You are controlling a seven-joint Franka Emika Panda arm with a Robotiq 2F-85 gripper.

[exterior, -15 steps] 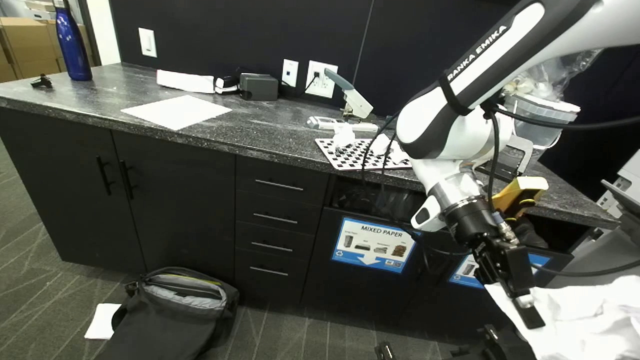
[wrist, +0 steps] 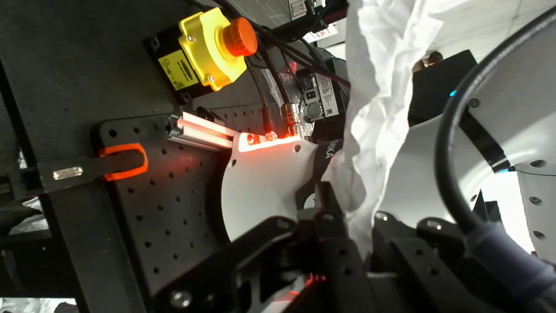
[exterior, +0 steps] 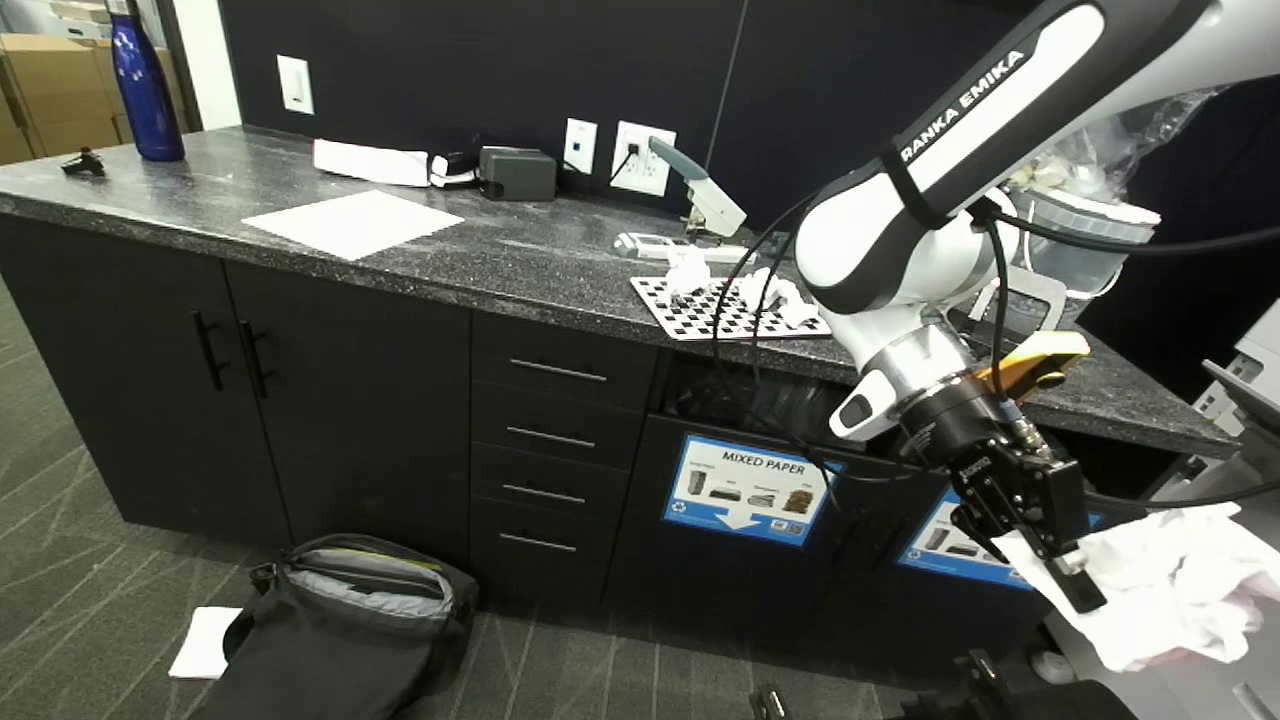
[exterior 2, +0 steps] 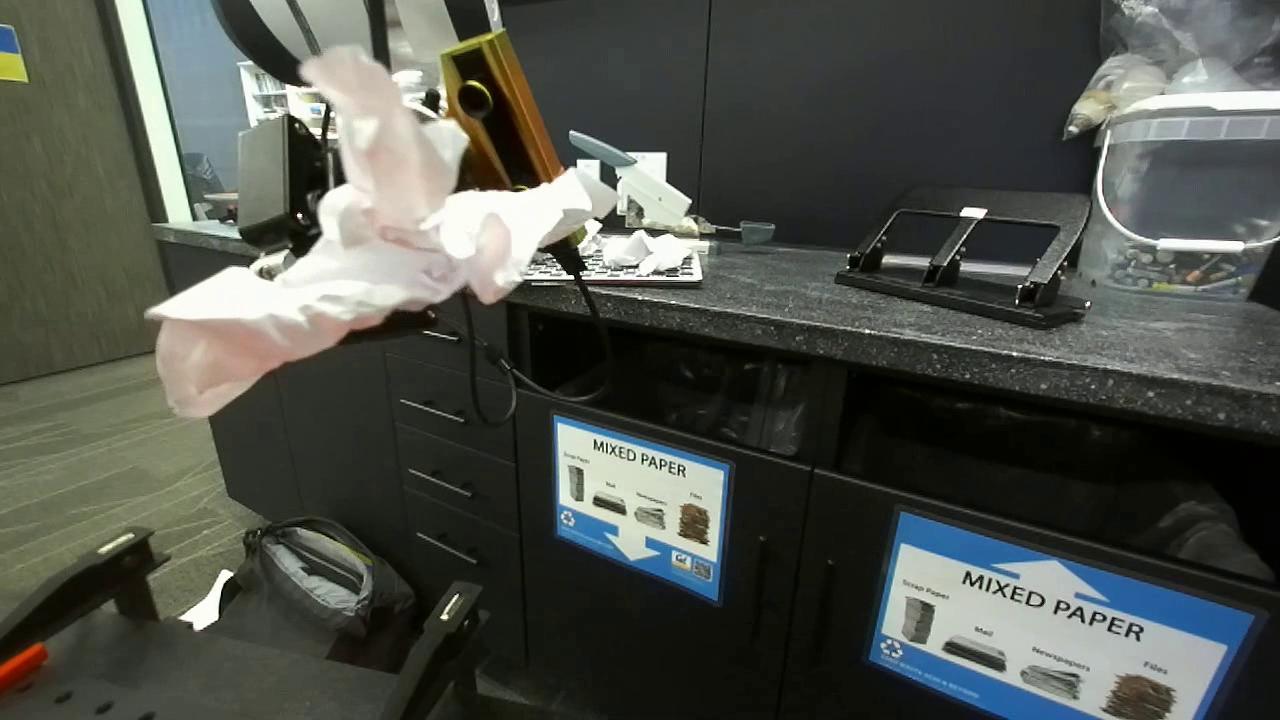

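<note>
A crumpled sheet of white paper (exterior: 1176, 588) hangs in the air at the lower right of the first exterior view, pinched by my gripper (exterior: 1071, 578). In the second exterior view the same paper (exterior 2: 348, 258) looks pinkish and covers much of the gripper. From the wrist, a long creased strip of the paper (wrist: 376, 104) rises out from between the fingers, which are shut on it. More crumpled white pieces (exterior: 687, 274) lie on a black-and-white checkered board (exterior: 684, 314) on the counter.
The dark counter (exterior: 528, 258) bears a flat white sheet (exterior: 354, 223), a blue bottle (exterior: 144, 90), a laptop stand (exterior 2: 972, 252) and a clear bucket (exterior 2: 1188, 198). Below are cabinet doors with MIXED PAPER signs (exterior 2: 642, 504). An open black bag (exterior: 348, 624) lies on the floor.
My gripper has risen somewhat and shifted slightly right, carrying the crumpled paper up with it. The things on the counter and the bag have stayed put.
</note>
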